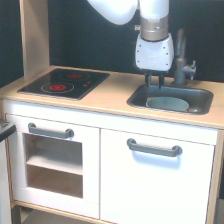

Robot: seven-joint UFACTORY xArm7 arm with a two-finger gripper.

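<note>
Over the left part of the sink hangs my gripper [155, 80], pointing down from the white arm. Its dark fingers look spread, with nothing seen between them. Below and slightly right of them, a dull green round dish [167, 103] lies low in the dark sink [203, 101]. A gap shows between the fingers and the dish. The dish's lower side is hidden by the front of the basin.
A grey tap [181, 62] stands behind the sink, close to the arm's right. The black hob [62, 84] lies on the left of the wooden counter [112, 95], with bare counter between. Below are an open-fronted oven and a white cupboard door [150, 185].
</note>
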